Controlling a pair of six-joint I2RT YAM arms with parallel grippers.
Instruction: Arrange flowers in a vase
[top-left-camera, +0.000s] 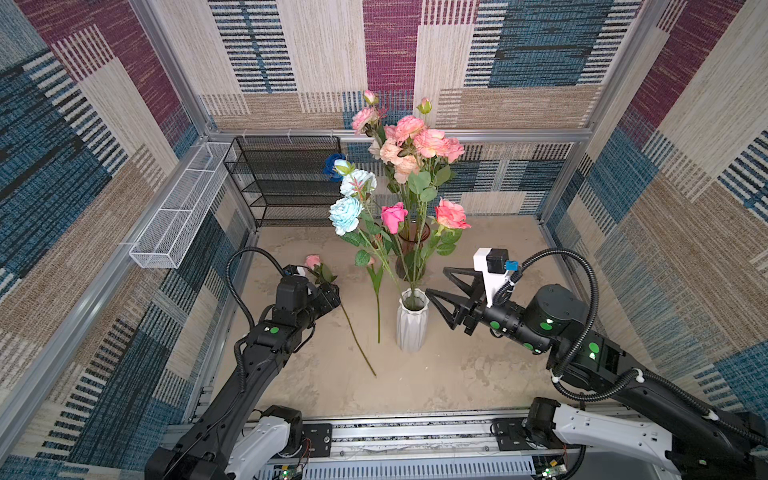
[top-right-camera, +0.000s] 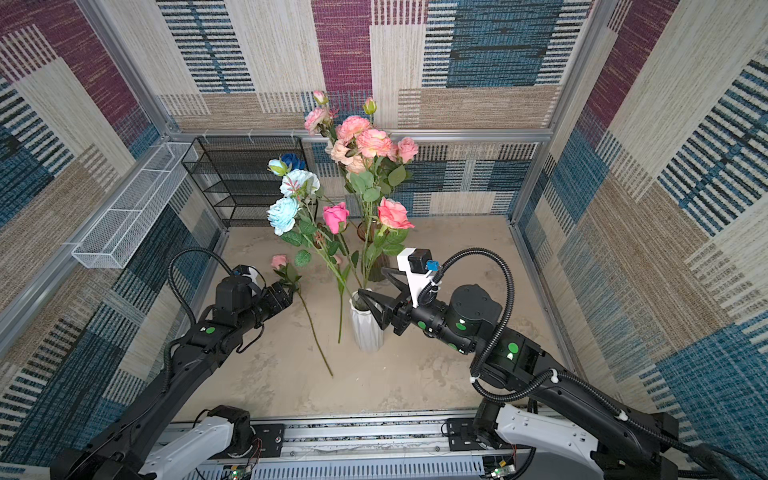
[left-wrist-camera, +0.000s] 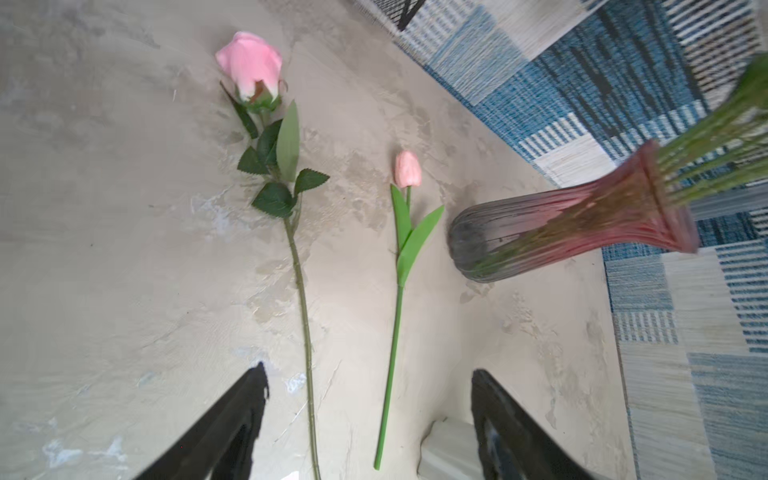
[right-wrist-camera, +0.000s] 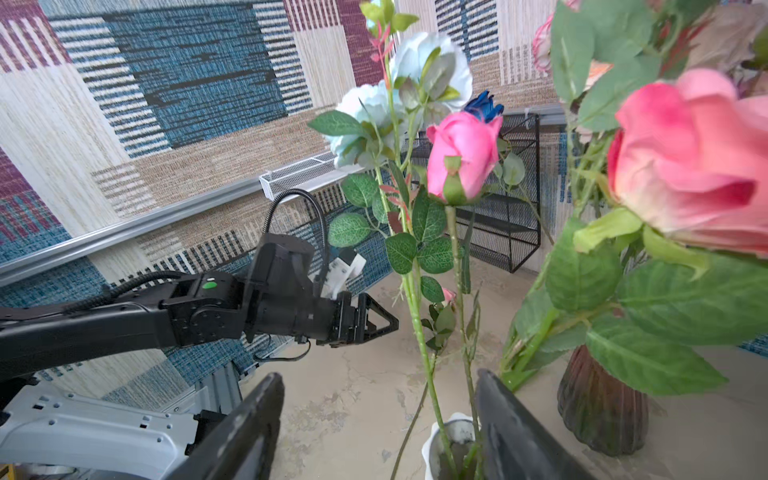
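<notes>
A white vase (top-left-camera: 412, 328) stands mid-table, holding light-blue roses (top-left-camera: 345, 214) that lean left; behind it a reddish glass vase (left-wrist-camera: 552, 224) holds pink and peach roses (top-left-camera: 409, 128). A pink rose (left-wrist-camera: 248, 64) and a pink tulip (left-wrist-camera: 407, 168) lie on the table at left. My right gripper stands open beside the white vase's top, nothing between its fingers. My left gripper hovers above the lying stems, its fingers apart and empty.
A black wire shelf (top-left-camera: 284, 180) with a blue rose near it is at back left, and a white wire basket (top-left-camera: 180, 208) hangs on the left rail. The front table surface (top-left-camera: 448, 384) is clear.
</notes>
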